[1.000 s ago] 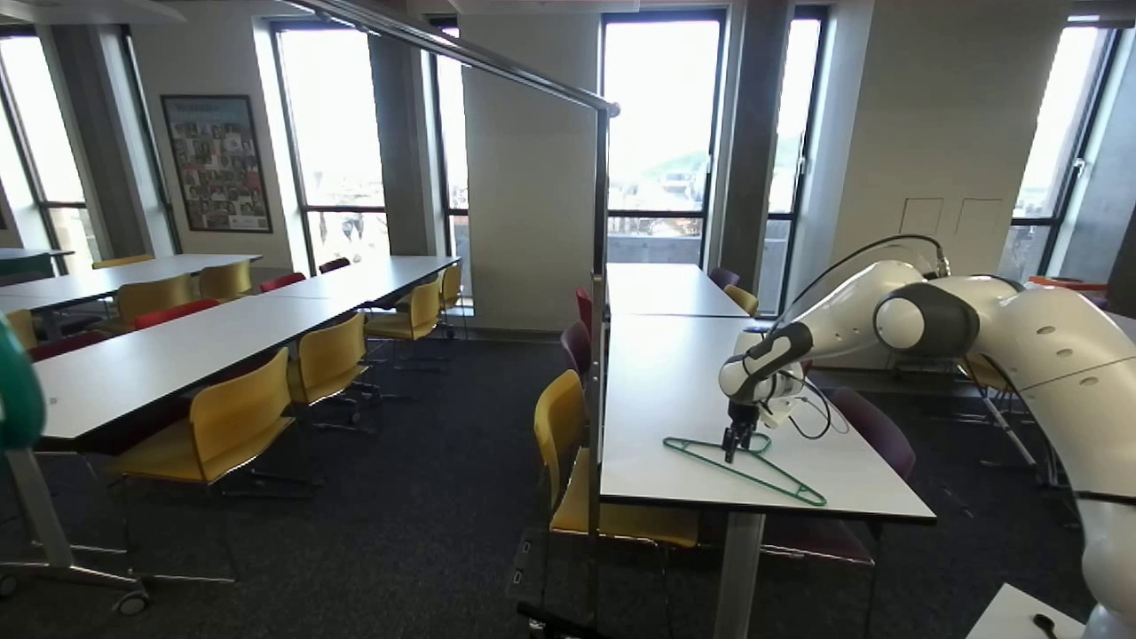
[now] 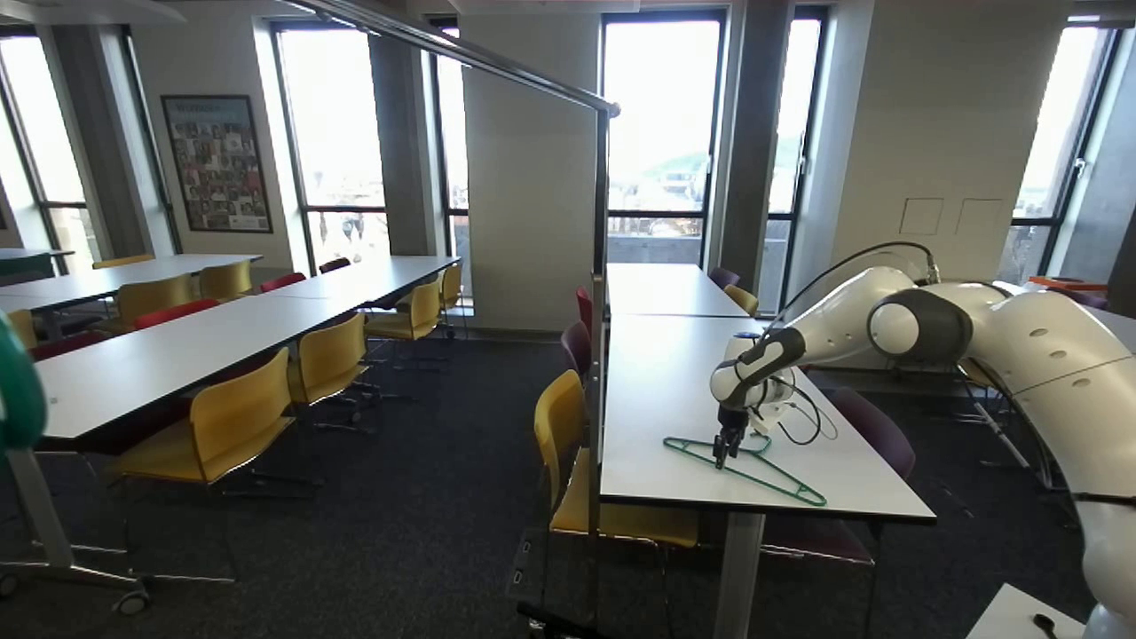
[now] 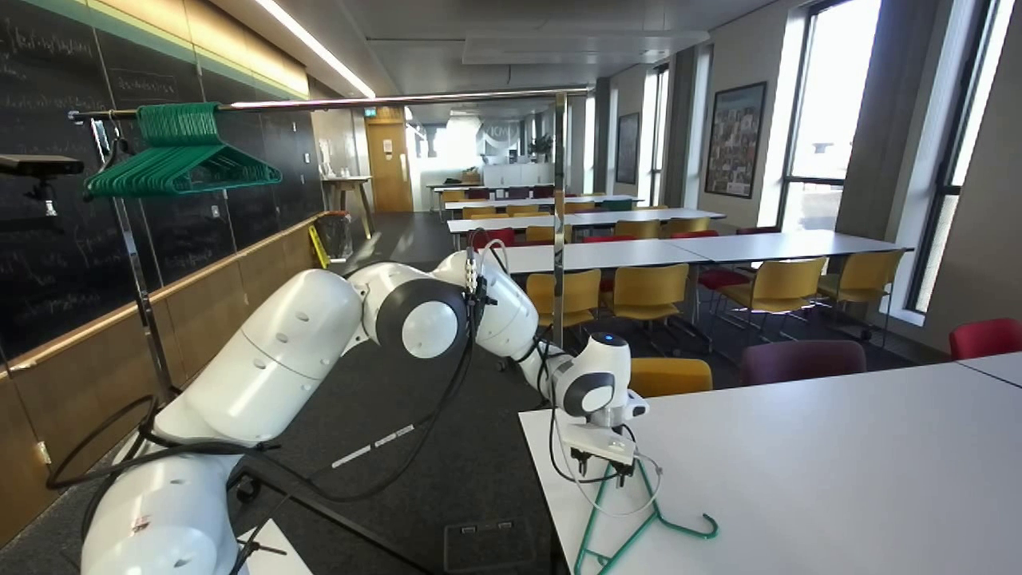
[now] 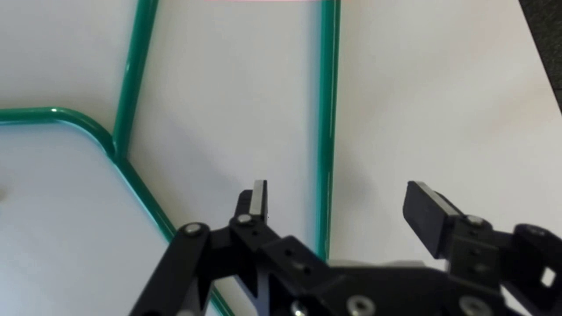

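Observation:
A green plastic hanger [image 2: 789,485] lies flat on the white table [image 2: 666,373] near its front edge. Seen from the wrist, its long straight bar [image 4: 327,121] runs between my two spread fingers, closer to the left one and not visibly touching either. The forked part of the hanger [image 4: 122,139], with the bend toward the hook, is at left in that view. My gripper is open and points down over the bar; in exterior view 2 the hanger's hook [image 3: 707,527] shows clear of the gripper [image 3: 601,468]. How far the fingertips are above the tabletop is hard to tell.
A metal rail [image 3: 402,99] carries several green hangers [image 3: 187,158] at its left end. Its upright post [image 2: 599,319] stands beside the table's left edge. Chairs, one of them yellow [image 2: 561,431], line the table. Most of the tabletop beyond the hanger is bare.
In exterior view 1, the gripper has shifted a little left and toward the table's front edge, over the hanger's long bar. The hanger itself lies where it was.

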